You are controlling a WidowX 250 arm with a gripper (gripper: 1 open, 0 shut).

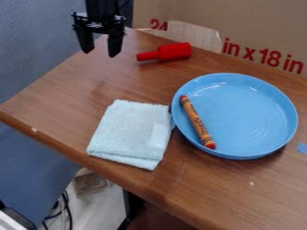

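The black gripper [100,44] hangs over the far left corner of the wooden table, its two fingers apart with nothing visible between them. To its right lies a red bottle-like object [171,52] on its side. A blue plate [246,112] holds an orange crayon-shaped stick [196,120] along its left side. A folded pale cloth [129,134] lies left of the plate, near the front edge.
A cardboard box [252,27] stands along the back. The wooden table [78,99] is clear to the left of the cloth, with a drop beyond its left and front edges. A small blue patch [301,147] is at the right.
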